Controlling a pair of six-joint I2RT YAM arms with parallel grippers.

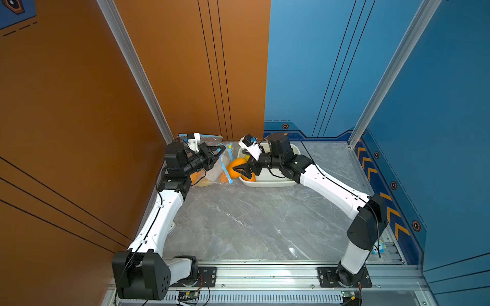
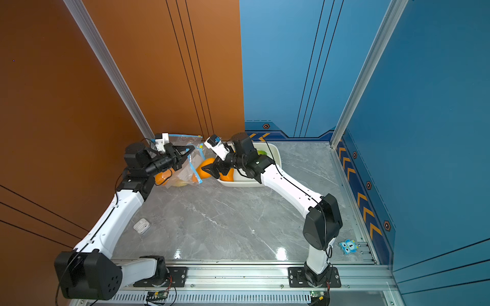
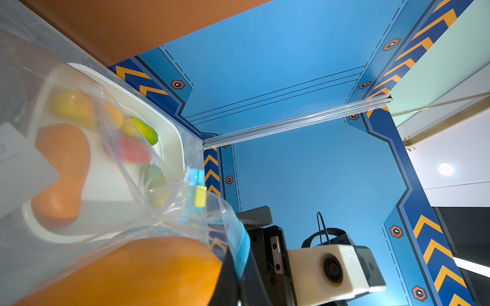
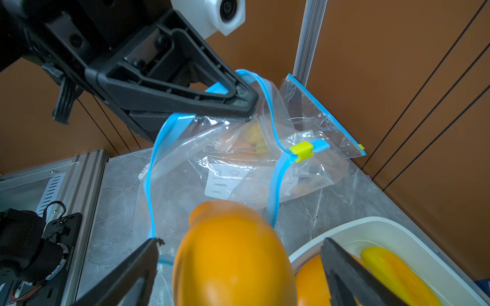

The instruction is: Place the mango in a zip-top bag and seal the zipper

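Note:
The clear zip bag [image 4: 278,188] hangs with its blue-rimmed mouth spread wide. My left gripper is shut on its upper rim, with the blue strip [image 3: 240,244] running into the fingertips in the left wrist view. A large orange mango [image 4: 232,260] is at the mouth, blurred in the right wrist view and covering part of the rim. My right gripper is open around it, fingers [image 4: 145,267] on both sides with gaps showing. From the top left, the mango [image 1: 236,167] lies mostly right of the blue rim; how deep it sits is unclear.
A white basin [image 4: 377,224] of several fruits stands close on the right, under my right gripper. Behind the held bag lies another blue-topped bag [image 4: 326,112], with fruit showing through the film. The grey table [image 1: 265,219] in front is bare but for a small white item on the left and a small blue toy on the right.

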